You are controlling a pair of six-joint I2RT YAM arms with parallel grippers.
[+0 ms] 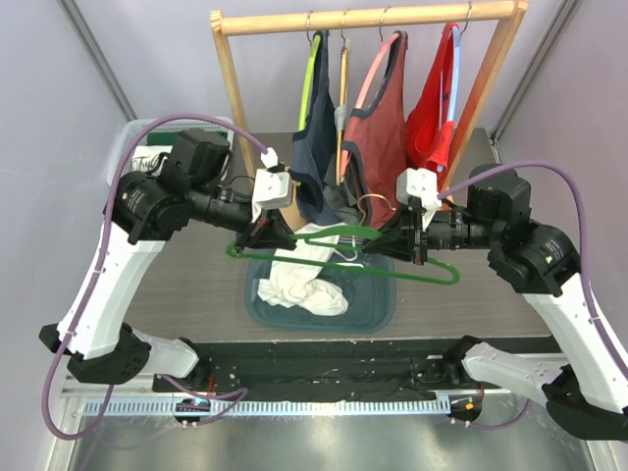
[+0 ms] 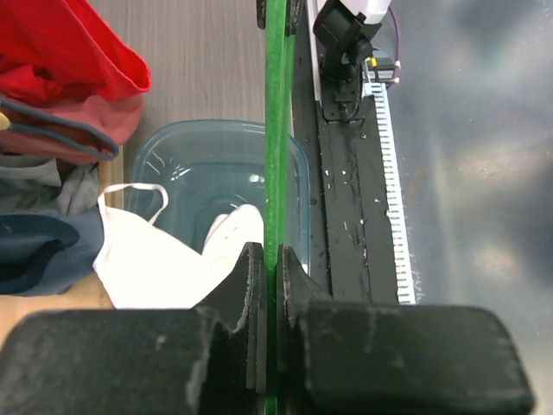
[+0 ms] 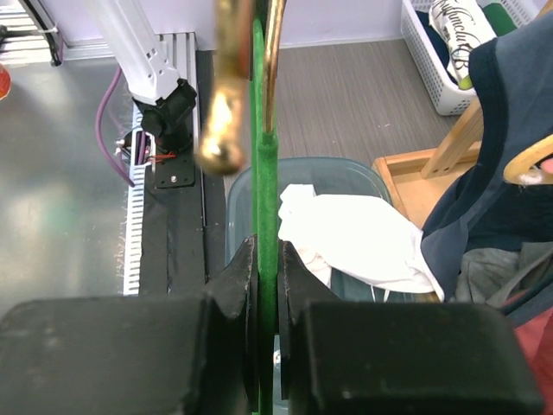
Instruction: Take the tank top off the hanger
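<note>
A bare green hanger [image 1: 339, 268] is stretched between both arms above the bin, no garment on it. My left gripper [image 1: 292, 240] is shut on the hanger's upper part; in the left wrist view the green bar [image 2: 275, 156] runs straight between its fingers. Closer to the neck, my right gripper [image 1: 371, 245] is shut on the hanger too, and the right wrist view shows the green bar [image 3: 266, 207] pinched there. Below lies a white tank top [image 1: 299, 280], crumpled in the blue-grey bin, one thin strap [image 2: 143, 187] draped out over the side.
Behind, a wooden rack [image 1: 373, 18] carries a dark blue garment [image 1: 316, 137], a rust-coloured one [image 1: 378, 128] and a red one [image 1: 432, 108]. The bin [image 1: 378, 309] stands under the hanger. A white basket [image 1: 211, 125] sits at the back left.
</note>
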